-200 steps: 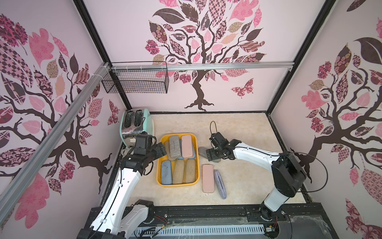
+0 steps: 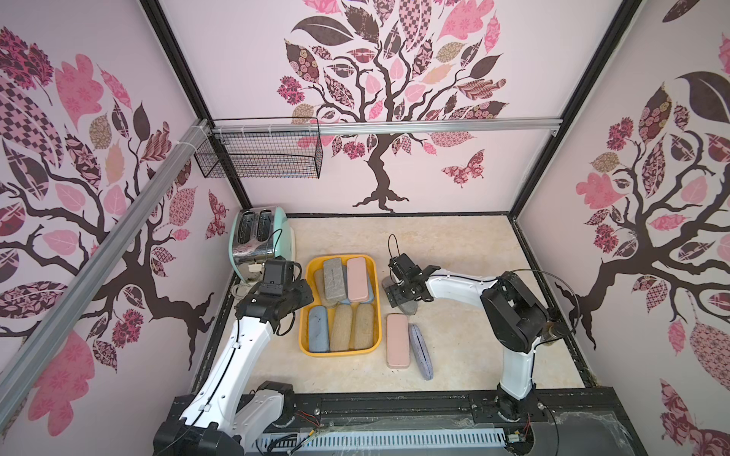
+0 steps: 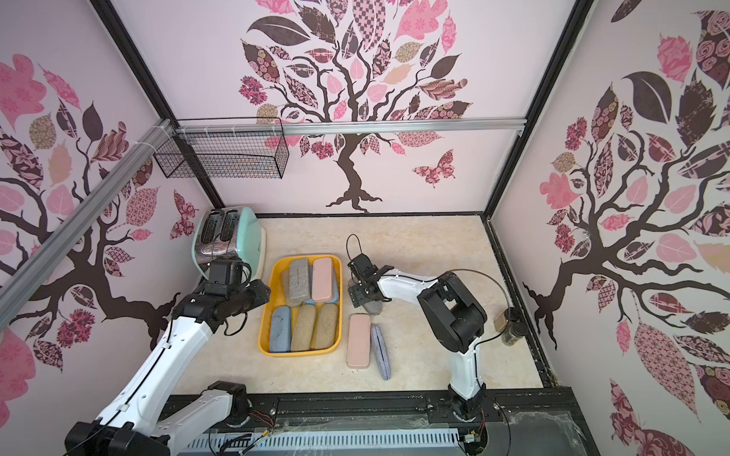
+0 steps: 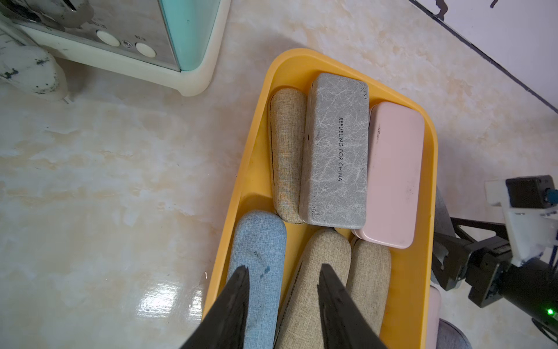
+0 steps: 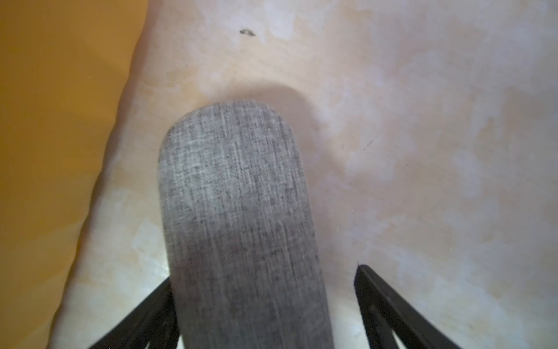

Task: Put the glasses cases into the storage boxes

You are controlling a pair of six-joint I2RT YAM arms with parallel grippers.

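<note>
The yellow box (image 4: 238, 192) holds grey, pink, blue and tan glasses cases. Above it in the left wrist view is my left gripper; its fingers show a gap, with nothing clearly held. My right gripper is open around one end of a grey fabric case (image 5: 238, 168) lying on the table just right of the box; whether it touches is unclear. A pink case (image 2: 397, 342) and a lavender case (image 2: 421, 353) lie on the table below that gripper, at the box's lower right.
A mint toaster (image 2: 281, 239) stands behind my left arm, beside the box. A wire basket (image 2: 258, 155) hangs high on a rail. The table (image 2: 471, 342) is mostly clear at the back and right.
My right gripper has moved left toward the box, and the grey case beneath it appears turned more lengthwise. My left arm has shifted slightly down in the top left view.
</note>
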